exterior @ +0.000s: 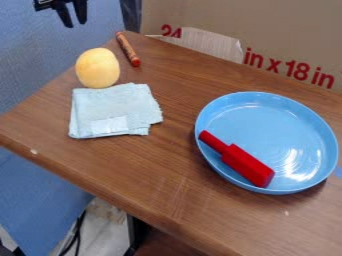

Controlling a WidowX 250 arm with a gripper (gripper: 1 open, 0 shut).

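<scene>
The black gripper (71,12) shows only partly at the top left edge, above and left of a round yellow object (98,67); whether it is open or shut is unclear. An orange rod (127,48) lies at the back, and a folded light-blue cloth (115,109) lies below the yellow object. On the right, a red object with a handle (249,165) rests inside a blue plate (293,126).
The wooden table (160,190) has free room at the front and back middle. A cardboard backdrop (247,45) stands behind it. The table's left edge drops to a blue surface.
</scene>
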